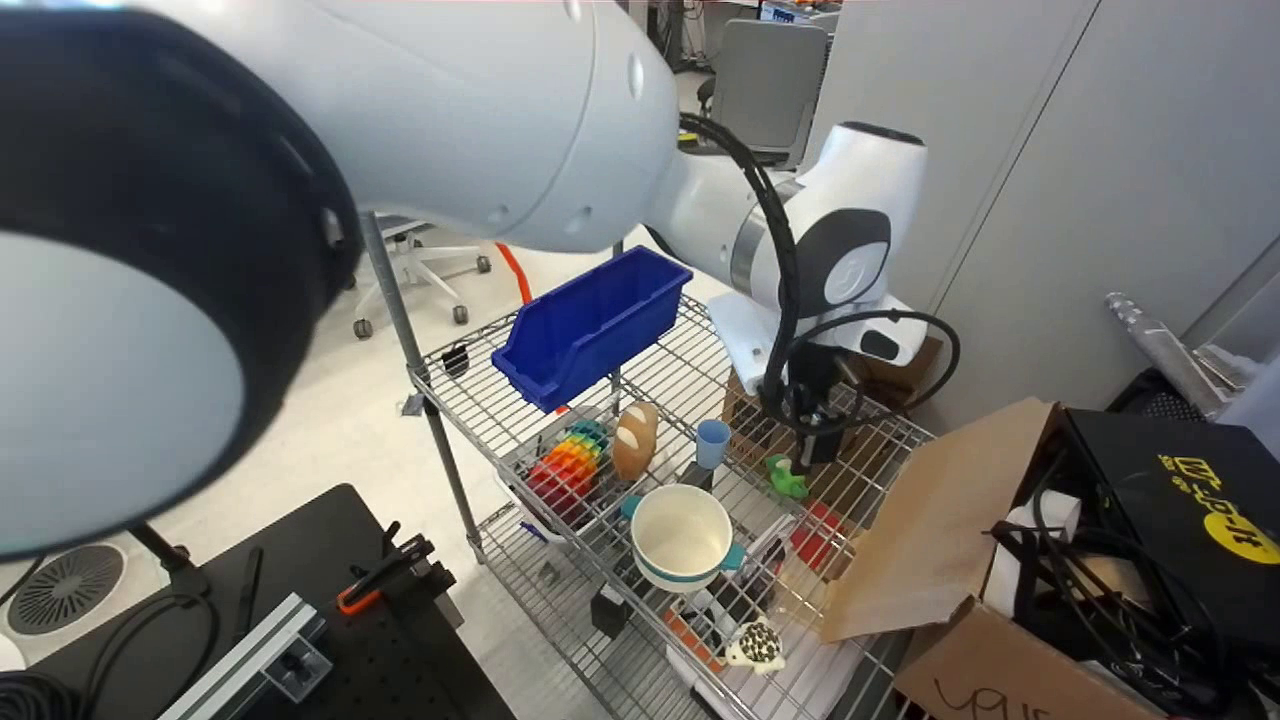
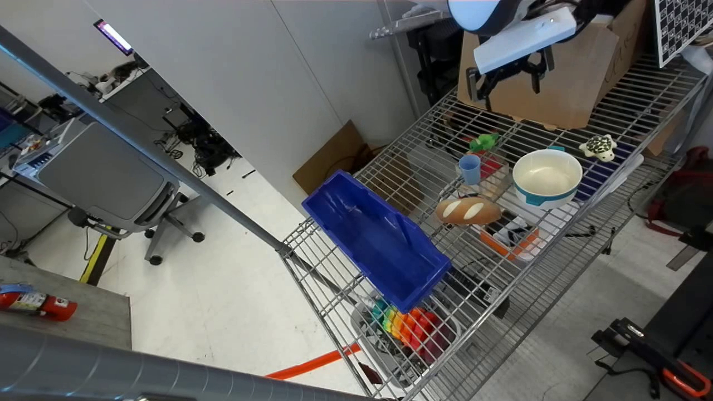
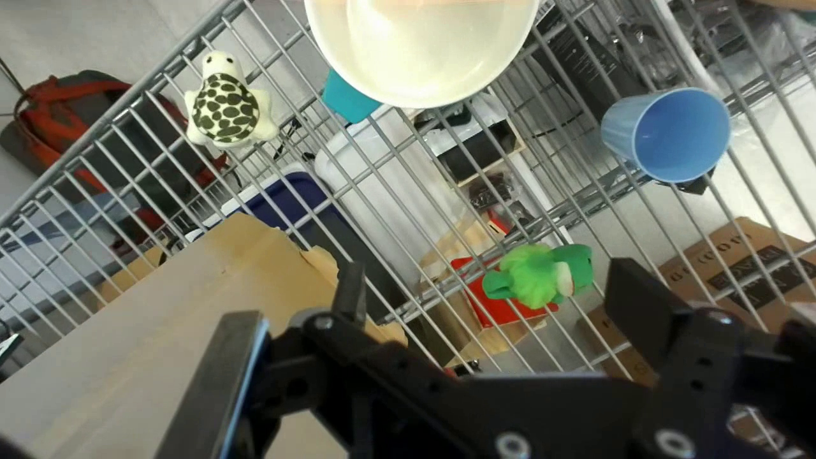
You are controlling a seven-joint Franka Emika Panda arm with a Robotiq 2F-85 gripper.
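Observation:
My gripper stands open above the wire shelf, nothing between its fingers. Ahead of it in the wrist view, a green toy (image 3: 539,274) rests on the wires, within the span of the fingers but farther off. A light blue cup (image 3: 667,135) stands to the upper right. At the top is a cream pot (image 3: 421,46) with teal handles, partly cut off. The spotted turtle toy (image 3: 225,106) sits at the upper left. In exterior view 2 a brown bread loaf (image 2: 469,210) and a long blue bin (image 2: 381,237) also lie on the shelf.
An open cardboard box (image 1: 942,528) with a raised flap stands on the shelf close to my gripper. The wire shelf (image 2: 321,284) has open gaps, with stored items showing below. A wall rises behind it, and another cardboard piece (image 2: 334,153) leans by the back edge.

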